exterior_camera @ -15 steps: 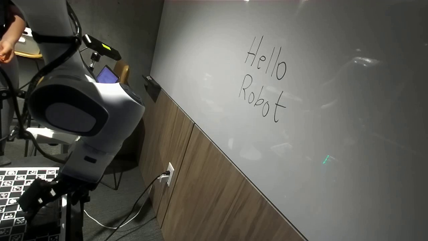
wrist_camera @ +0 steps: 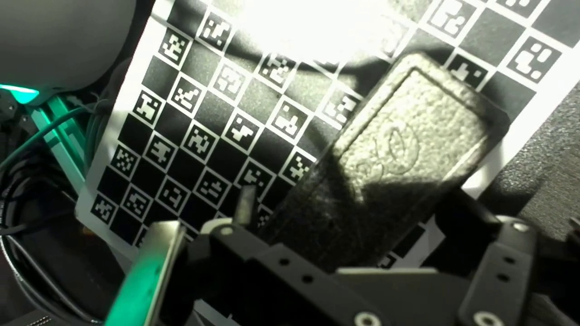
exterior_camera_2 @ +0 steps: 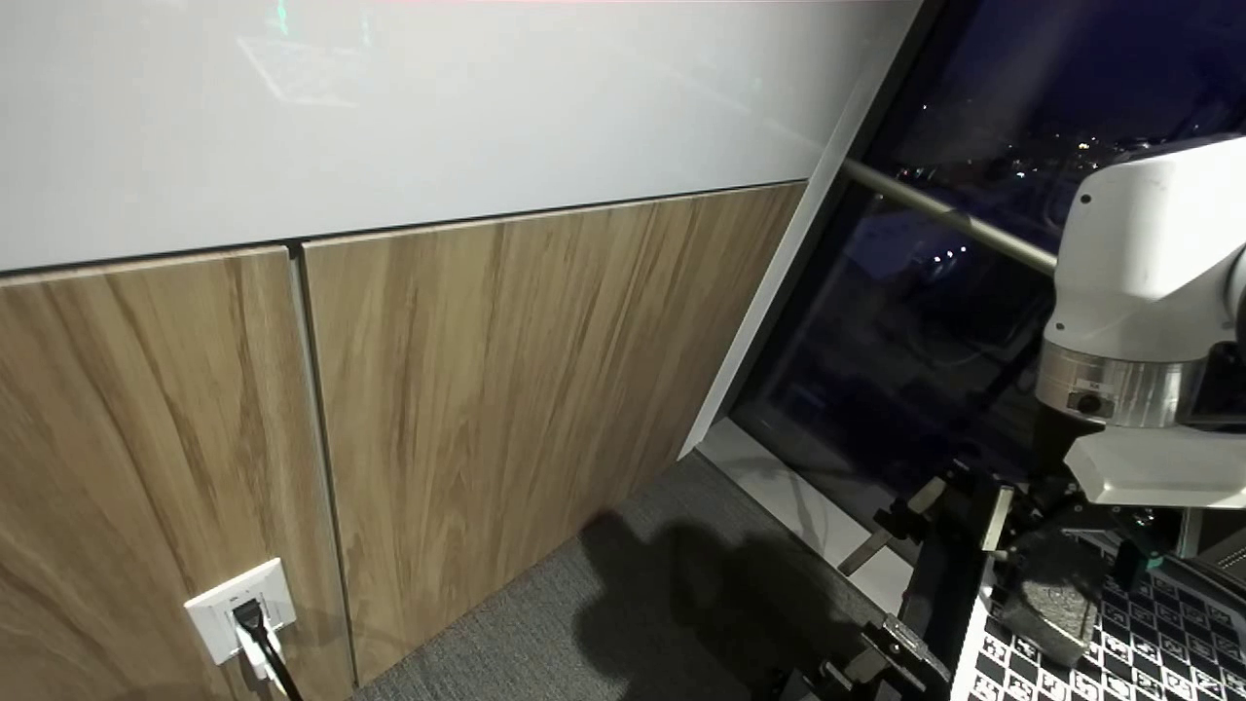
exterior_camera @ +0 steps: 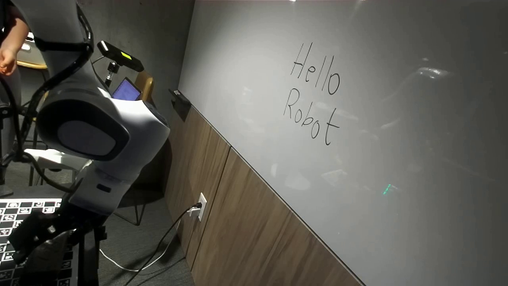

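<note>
A dark oblong block [wrist_camera: 413, 136] with a rough face and an embossed mark, like a whiteboard eraser, shows over the checkered marker board [wrist_camera: 215, 163] in the wrist view. My gripper is open, its fingers spread to either side of the block's near end. Whether either pad touches the block cannot be told. In exterior view 2 the block [exterior_camera_2: 1054, 596] appears beneath the arm's wrist. The gripper [exterior_camera: 57, 238] is at lower left in exterior view 1, dark and partly blurred. "Hello Robot" stands in black on the whiteboard [exterior_camera: 266, 157].
Wood panels [exterior_camera: 257, 224] run below the whiteboard, with a plugged-in outlet [exterior_camera: 202, 206] and cables trailing to the floor. A window [exterior_camera_2: 911, 315] lies beyond the panels. Someone's hand [exterior_camera: 7, 59] shows at far left. Open floor separates the arm from the wall.
In exterior view 1, the arm's wrist and gripper have shifted slightly left. The writing on the whiteboard looks the same.
</note>
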